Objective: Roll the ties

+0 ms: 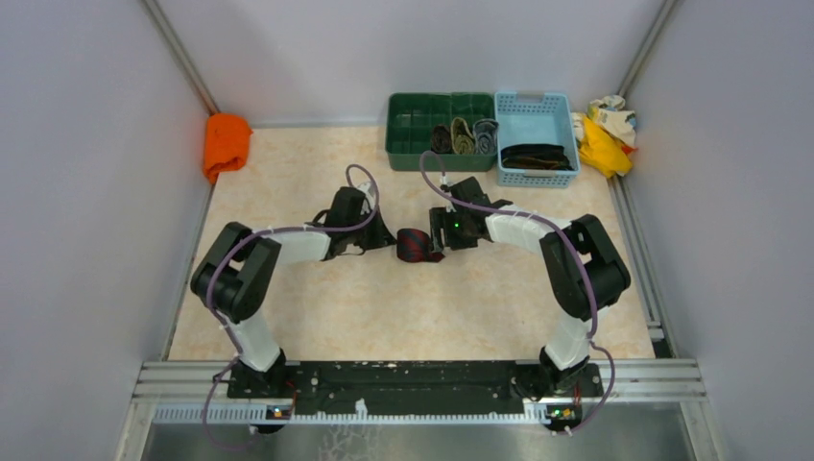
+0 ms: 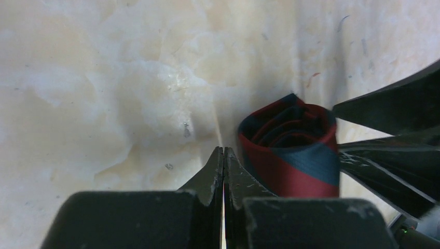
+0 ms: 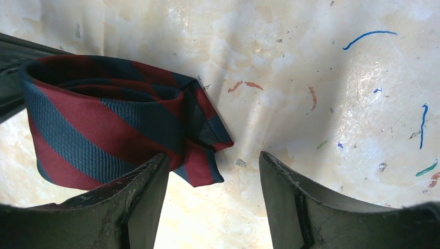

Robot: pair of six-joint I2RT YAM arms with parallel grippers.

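Observation:
A loosely rolled tie (image 1: 414, 246) with dark red and navy stripes stands on its edge at mid-table. In the right wrist view its loose end (image 3: 201, 167) sticks out toward the gap of my right gripper, whose fingers are apart; the roll lies to the left of that gap, against or behind the left finger. My left gripper is shut, nothing showing between its fingers, beside the roll's left side. From the left wrist view, the roll's open top (image 2: 288, 124) shows loose inner layers.
At the back, a green divided box (image 1: 413, 125) holds several rolled ties. A light blue basket (image 1: 534, 104) with dark folded cloth stands beside it. An orange cloth (image 1: 227, 146) lies far left, and the front table is clear.

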